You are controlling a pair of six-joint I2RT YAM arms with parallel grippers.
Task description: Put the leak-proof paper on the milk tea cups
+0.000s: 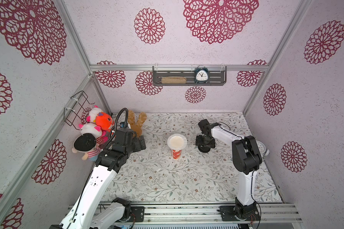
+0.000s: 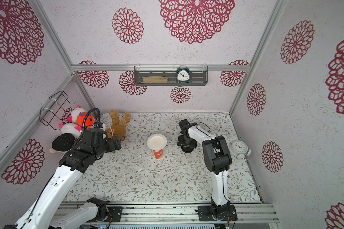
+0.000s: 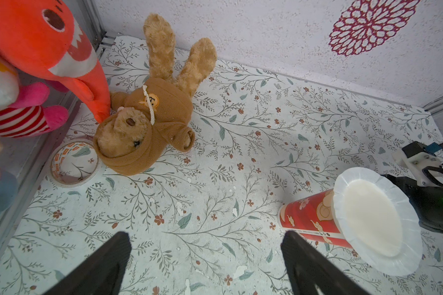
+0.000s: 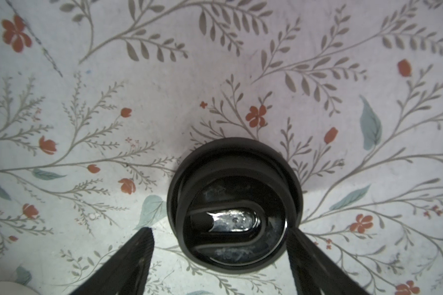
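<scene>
A red paper cup (image 1: 176, 154) stands upright near the middle of the table. Over its mouth lies a white round paper (image 1: 177, 141) with a frilled rim. To the cup's right, a round black lid (image 4: 235, 196) with a slotted top rests on the table. My right gripper points down at this lid, its parted fingers on either side of the near part; I cannot tell whether they touch it. On the left, my left gripper hangs open above bare table, away from the cup, nothing between its fingers.
A brown plush bear (image 3: 150, 113) and a tape roll (image 3: 73, 163) lie at the back left, beside other plush toys (image 1: 97, 127). A white alarm clock lies at the right edge. The front of the table is clear.
</scene>
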